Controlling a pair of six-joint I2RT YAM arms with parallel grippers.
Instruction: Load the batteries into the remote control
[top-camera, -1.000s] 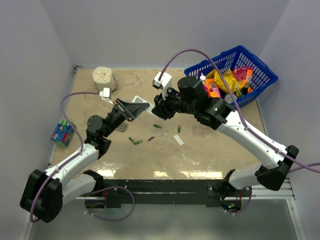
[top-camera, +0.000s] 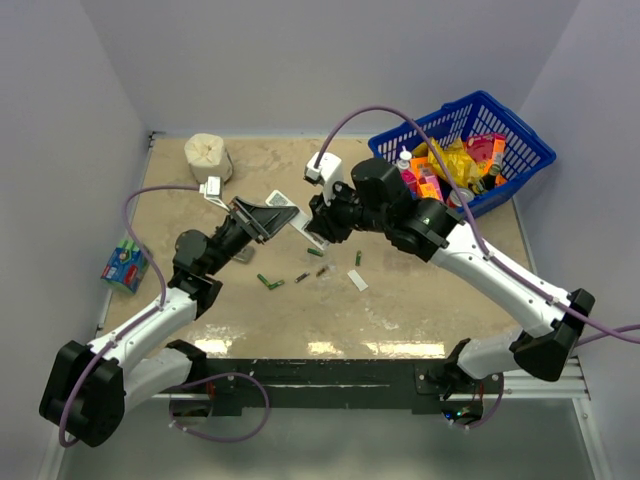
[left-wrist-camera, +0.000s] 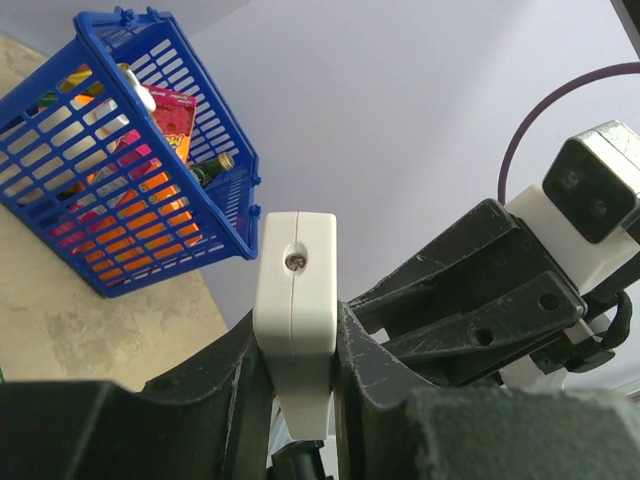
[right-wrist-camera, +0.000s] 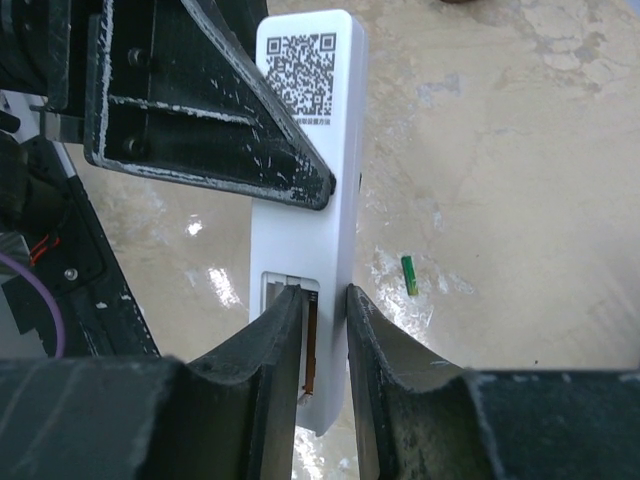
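The white remote is held in the air between both arms. My left gripper is shut on its upper part, by the QR code. In the right wrist view my right gripper has its fingertips at the lower end, over the open battery compartment; whether they are closed on it I cannot tell. A copper-coloured strip shows in the compartment. Loose green batteries lie on the table below, with another green one in the right wrist view. A small white plate, perhaps the cover, lies nearby.
A blue basket full of packages stands at the back right. A white roll is at the back left, a colourful box at the left edge. The table front is clear.
The right gripper has shifted slightly at the remote's lower end. The left arm looks unchanged, but another small battery has just dropped out of the remote.
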